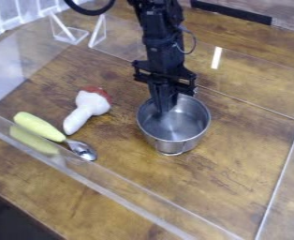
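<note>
A steel pot (173, 133) stands on the wooden table near the middle. My black gripper (162, 99) reaches down over the pot's back rim, its fingertips low at or just inside the rim; whether anything is between them is hard to see. A white mushroom-like toy (84, 111) with a red part lies to the left of the pot. A silver spoon (80, 149) with a thick yellow handle lies at the lower left.
Clear plastic barriers (287, 178) edge the table. Bare wood (213, 197) is free in front and to the right of the pot. A small white stand (68, 33) is at the back left.
</note>
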